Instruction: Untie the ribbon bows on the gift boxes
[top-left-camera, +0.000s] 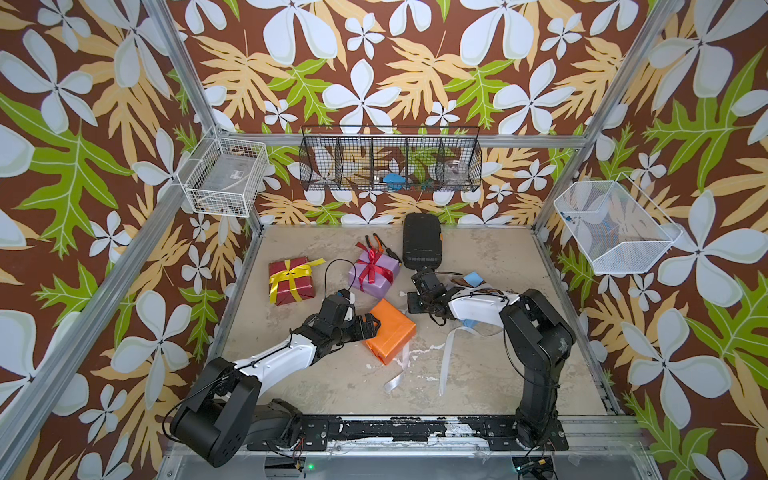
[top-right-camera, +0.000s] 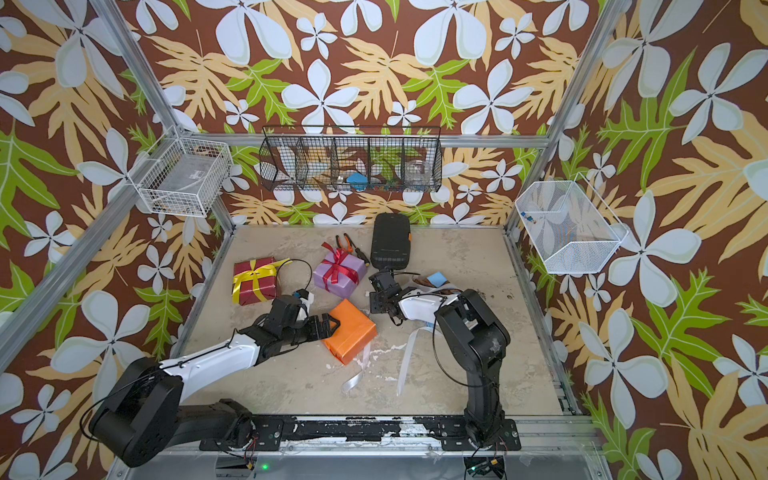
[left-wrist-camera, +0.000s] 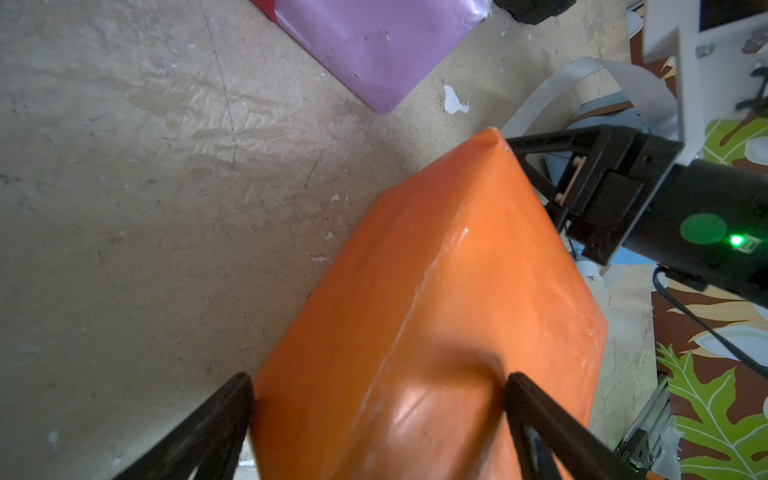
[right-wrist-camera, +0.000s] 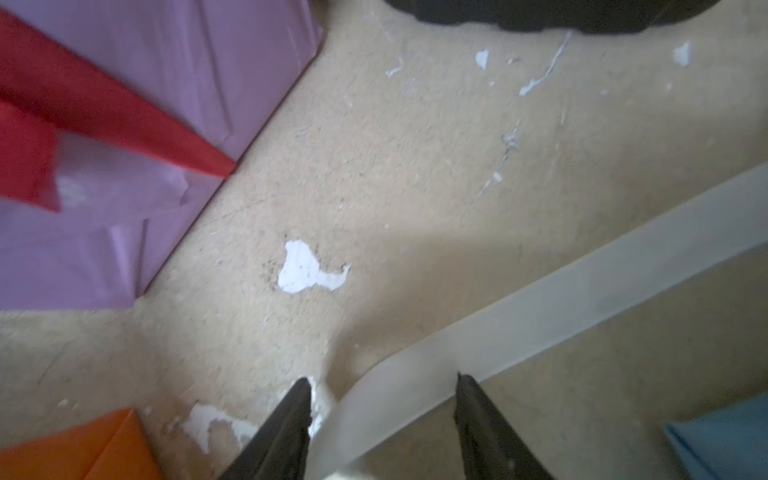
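Note:
The orange box (top-left-camera: 389, 331), its top bare of ribbon, sits mid-table. My open left gripper has its fingers on either side of the box's near-left part. My right gripper is open behind the box's right corner, with a white ribbon (right-wrist-camera: 560, 308) passing through the view between its fingertips; whether they touch it cannot be told. A purple box (top-left-camera: 370, 280) wears a red bow (top-left-camera: 373, 265). The dark red box (top-left-camera: 287, 289) has a yellow bow (top-left-camera: 289, 275). Under my right arm, a blue box (top-left-camera: 473, 279) is mostly hidden.
A black case (top-left-camera: 422, 240) stands behind, with orange-handled pliers (top-left-camera: 376, 242) near it. Loose white ribbon (top-left-camera: 446, 364) lies on the front table. Wire baskets (top-left-camera: 392, 164) hang on the walls. The front left table is clear.

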